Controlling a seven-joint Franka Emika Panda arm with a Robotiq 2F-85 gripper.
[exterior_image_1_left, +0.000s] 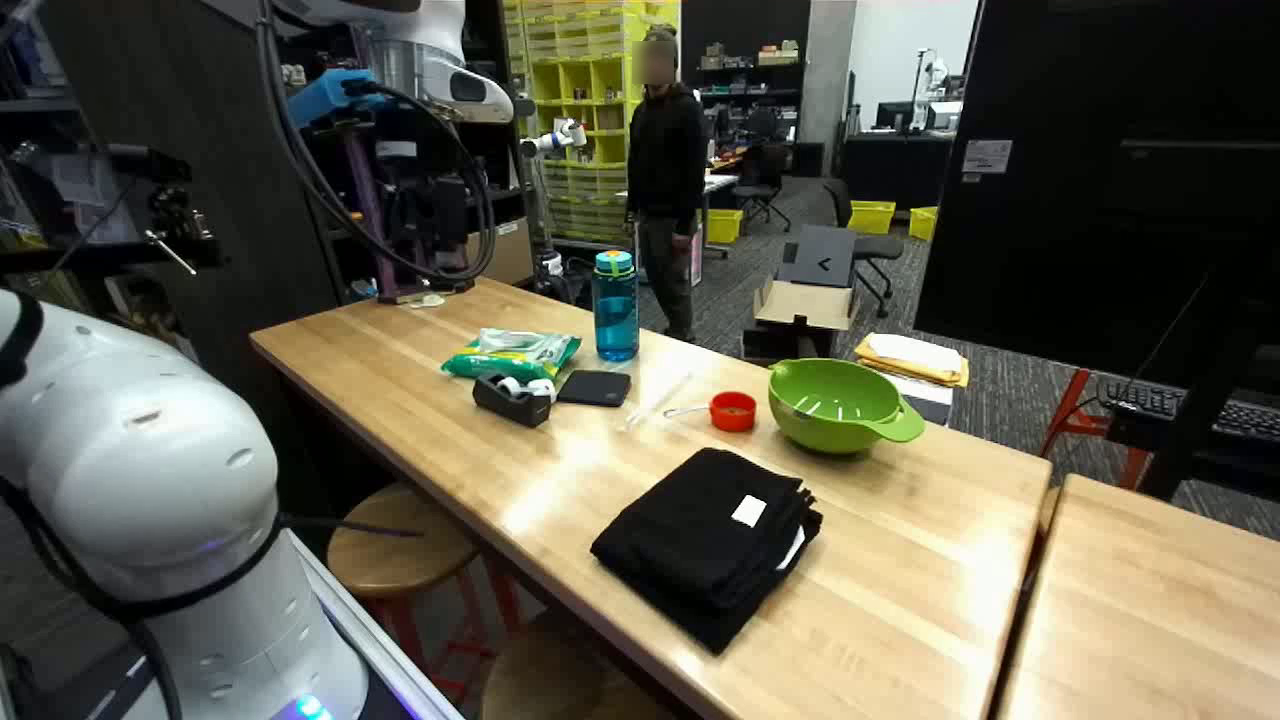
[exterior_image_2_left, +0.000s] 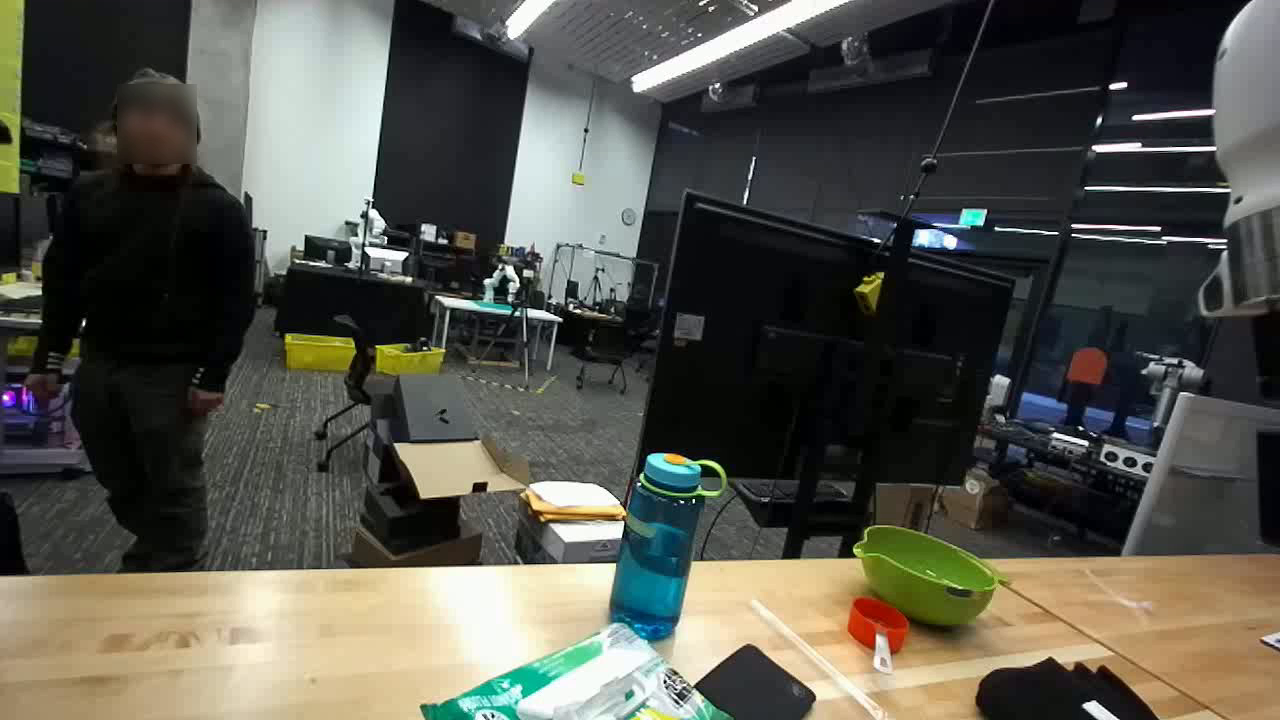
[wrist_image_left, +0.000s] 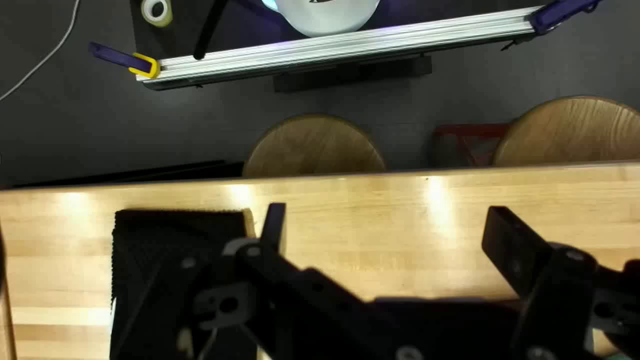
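In the wrist view my gripper is wide open above the wooden table, with only bare tabletop showing between its fingers. Left of it, and partly behind one finger, lies the folded black cloth (wrist_image_left: 180, 240). From the first exterior view this cloth (exterior_image_1_left: 708, 534) is flat near the table's front side, a white label on top. Behind it sit a green bowl (exterior_image_1_left: 828, 402) with a spout and a red measuring cup (exterior_image_1_left: 732, 412). Neither exterior view shows my fingertips.
A blue bottle (exterior_image_1_left: 615, 312), a wipes pack (exterior_image_1_left: 516, 352), a black tape dispenser (exterior_image_1_left: 513, 398) and a flat black case (exterior_image_1_left: 595, 388) occupy the table's far left part. Stools (wrist_image_left: 315, 147) stand along the front edge. A person (exterior_image_1_left: 668, 180) stands beyond the table.
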